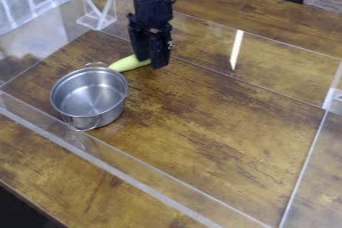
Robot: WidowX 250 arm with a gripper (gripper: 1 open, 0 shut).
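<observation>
My black gripper [150,50] is lowered over a pale yellow-green corn-like object [127,63] on the wooden table, covering its right end; I cannot tell whether the fingers are closed on it. A steel pot [90,98] with wire handles sits in front of it, to the lower left.
Clear low walls [321,162] border the wooden work area [214,152]. The middle and right of the area are bare. A clear plastic bracket stands at the back left.
</observation>
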